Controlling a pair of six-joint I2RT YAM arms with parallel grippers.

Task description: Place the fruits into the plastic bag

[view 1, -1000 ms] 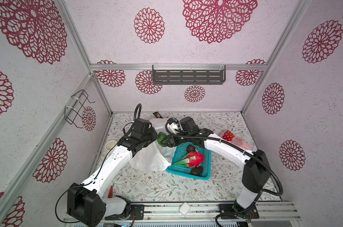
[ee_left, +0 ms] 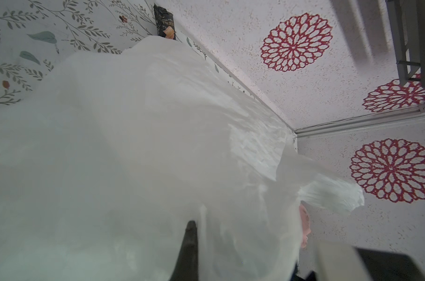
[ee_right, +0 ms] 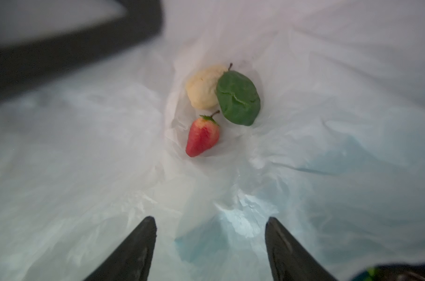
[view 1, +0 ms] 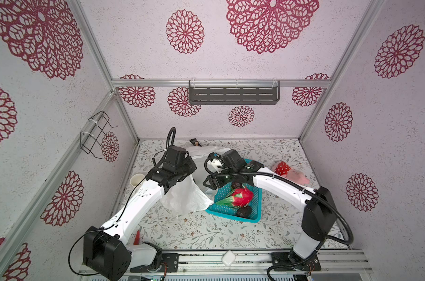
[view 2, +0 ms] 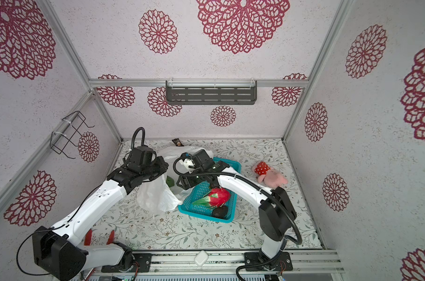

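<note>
The white plastic bag [view 1: 184,196] hangs from my left gripper [view 1: 191,171], which is shut on its film. Inside it, in the right wrist view, lie a red strawberry [ee_right: 203,135], a pale round fruit [ee_right: 203,88] and a dark green fruit [ee_right: 238,98]. At the bag's mouth my right gripper is open, nothing between its fingers. A blue basket [view 1: 257,201] to the right holds a red dragon fruit [view 1: 240,197] with green leaf tips and dark round fruits [view 1: 243,211]. My right arm hides the basket's far part.
A pink plush toy [view 1: 296,176] with a red dotted part lies at the right. On the far left stands a pale cup [view 1: 137,179]. A small black packet [view 1: 195,142] rests near the back wall. On the front table strip something red lies near the left end, by my left arm's base.
A second ago the green fruit was at my right gripper's fingers; now it lies inside the bag. The right gripper moved down. The left arm stayed still.
</note>
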